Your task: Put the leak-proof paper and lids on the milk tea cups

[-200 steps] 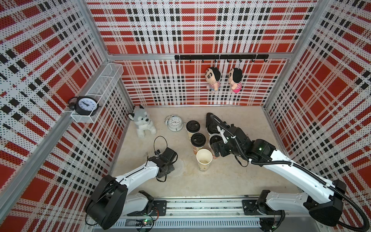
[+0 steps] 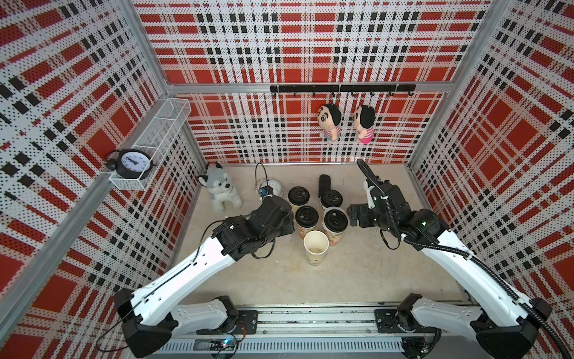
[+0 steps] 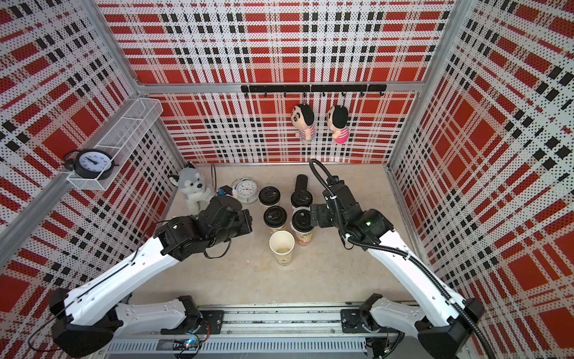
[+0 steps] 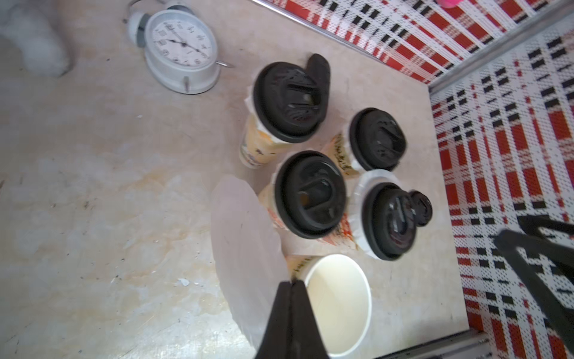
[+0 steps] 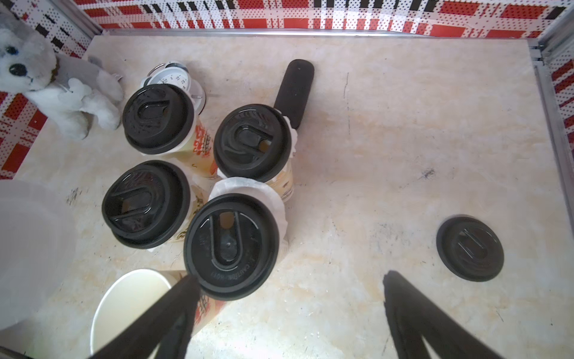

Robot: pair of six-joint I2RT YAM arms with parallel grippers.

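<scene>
An open paper cup [image 2: 315, 245] with some tan, grainy stuff at its bottom stands in front of several cups with black lids [image 5: 232, 242]. A round white sheet of leak proof paper hangs from the shut fingertips of my left gripper, raised to the left of the open cup; the same sheet [image 5: 30, 251] shows at the left of the right wrist view. My right gripper is open above the table, right of the cups, nothing between its fingers. A white paper edge shows under the nearest right cup's lid.
A loose black lid [image 5: 469, 247] lies at the right. A black object [image 5: 294, 89], a white alarm clock [image 4: 179, 48] and a plush husky [image 2: 221, 188] stand or lie at the back. The table's right side is mostly clear.
My left gripper has risen from low at the front left toward the cups, lifting the paper. My right gripper has moved up and rightward, away from the cups.
</scene>
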